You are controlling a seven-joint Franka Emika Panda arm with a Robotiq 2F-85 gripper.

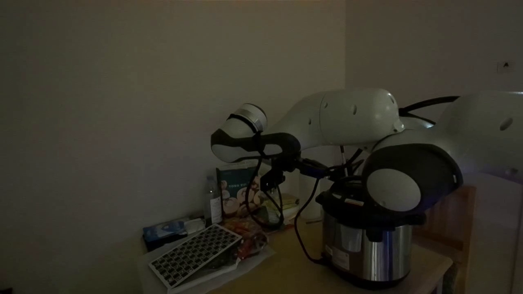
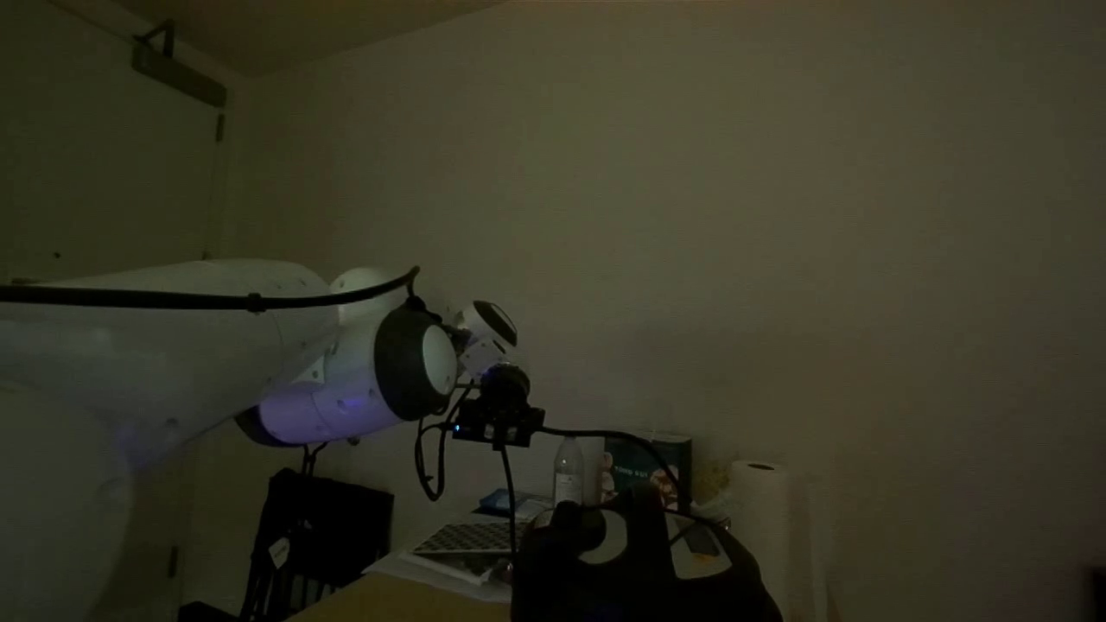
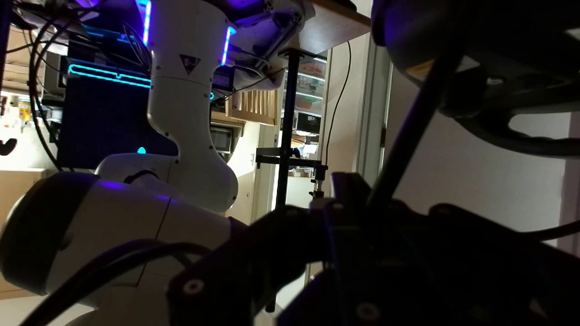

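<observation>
A silver-and-black electric pressure cooker (image 1: 367,250) stands on the table. Just above and left of its lid, my gripper (image 1: 324,170) is shut on a black cable (image 1: 297,230), which runs down in a bow to the cooker's base. In the wrist view the dark cable (image 3: 408,130) slants up and right from between the gripper's fingertips (image 3: 348,190), close to the cooker's black lid and handle (image 3: 489,103). In exterior view 2 the wrist camera (image 2: 503,415) hides the fingers; a dark shape, seemingly the cooker's lid (image 2: 643,570), fills the bottom.
Left on the table (image 1: 279,264) are a white-framed grid panel (image 1: 196,255), a clear bottle (image 1: 213,201), a green food bag (image 1: 238,191) and red packets (image 1: 250,237). Behind stands a paper towel roll (image 2: 759,518). Bare tabletop lies between panel and cooker. The room is dim.
</observation>
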